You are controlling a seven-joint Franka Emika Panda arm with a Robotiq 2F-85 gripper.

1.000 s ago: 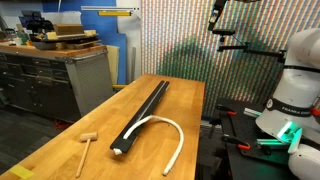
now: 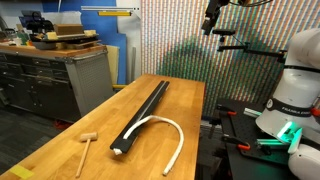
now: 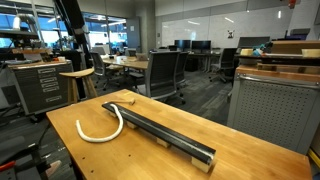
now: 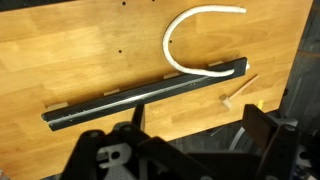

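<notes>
A white flexible tube [image 2: 165, 121] lies curved on the wooden table. One end rests along the near end of a long black channel [image 2: 141, 117], and the rest arcs away over bare wood to a free end, clear in the wrist view as a white tube [image 4: 167, 40]. Beside the channel lies a small wooden mallet [image 2: 87, 146]. High above the far right of the table in exterior view 1 hangs my gripper [image 2: 211, 21]. From the wrist view, my gripper is open, its fingers wide apart with nothing held, well above the channel.
Bare tabletop [image 3: 235, 152] surrounds the channel on both sides. A grey cabinet [image 2: 40, 85] stands behind the table. In exterior view 2, a wooden stool [image 3: 77, 78] and an office chair [image 3: 161, 75] are beyond the table edge.
In exterior view 1, my gripper has shifted slightly left, still high above the table. The tube, channel and mallet have stayed where they were.
</notes>
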